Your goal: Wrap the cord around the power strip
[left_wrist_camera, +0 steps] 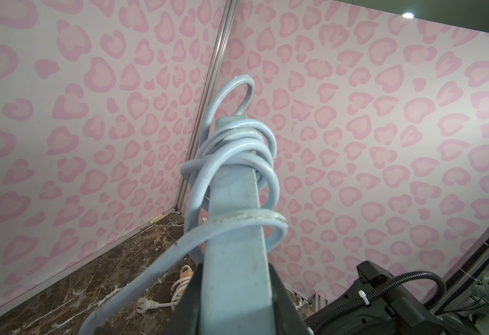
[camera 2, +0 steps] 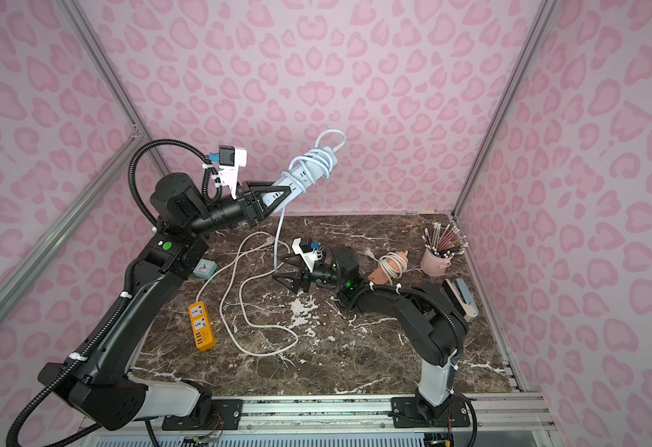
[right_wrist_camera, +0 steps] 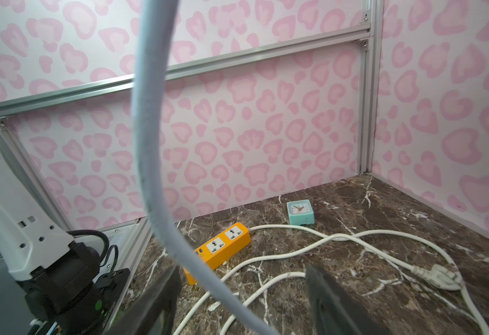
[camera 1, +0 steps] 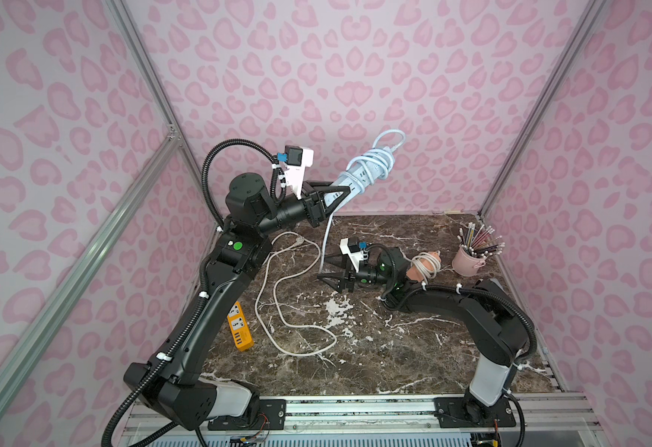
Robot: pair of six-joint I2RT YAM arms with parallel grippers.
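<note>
The pale blue power strip (left_wrist_camera: 236,279) is held high, tilted, in my left gripper (camera 1: 333,197), shut on its near end. Several loops of cord (left_wrist_camera: 239,220) circle the strip, with a small loop past its far end. The loose cord (right_wrist_camera: 155,184) hangs from the strip down to the level of my right gripper (camera 1: 324,274), whose fingers stand apart below. In the right wrist view the cord passes between the blurred fingertips; it is not clearly gripped.
An orange power strip (right_wrist_camera: 222,245) with a white cord, and a teal clock (right_wrist_camera: 300,212) lie at left. A wrapped peach strip (camera 2: 393,264) and a pink pencil cup (camera 1: 467,262) stand at right.
</note>
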